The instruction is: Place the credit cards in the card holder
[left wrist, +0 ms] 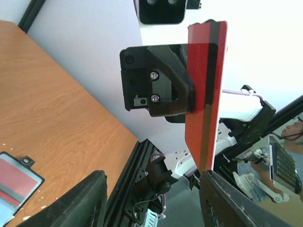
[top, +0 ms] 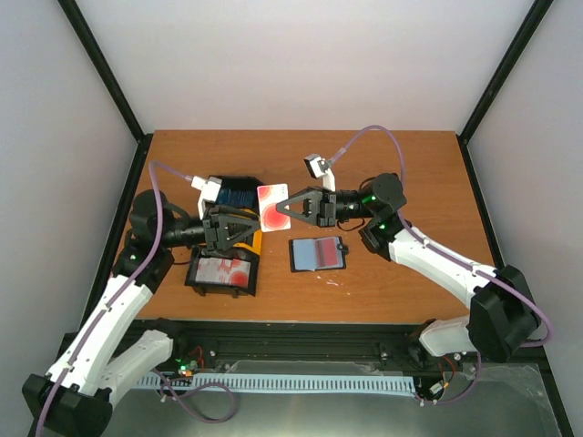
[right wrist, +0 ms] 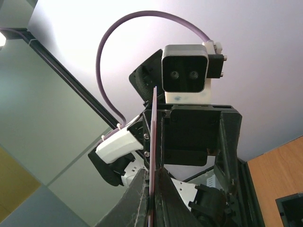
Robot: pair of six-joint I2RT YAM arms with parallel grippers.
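A red and white card [top: 273, 208] hangs in the air above the table, with my right gripper [top: 281, 208] shut on its right edge. In the left wrist view the card [left wrist: 204, 94] shows its red face with a dark stripe. From the right wrist it is seen edge-on as a thin card [right wrist: 153, 142] between the fingers. My left gripper is open, facing the card's free side, with nothing between its fingers. The card holder [top: 318, 254] lies open on the table, a reddish card in its right part.
A black box [top: 228, 290] holding red and white cards sits at the left, under my left arm. Small white scraps [top: 331, 281] lie below the holder. The table's right side [top: 437, 200] is clear.
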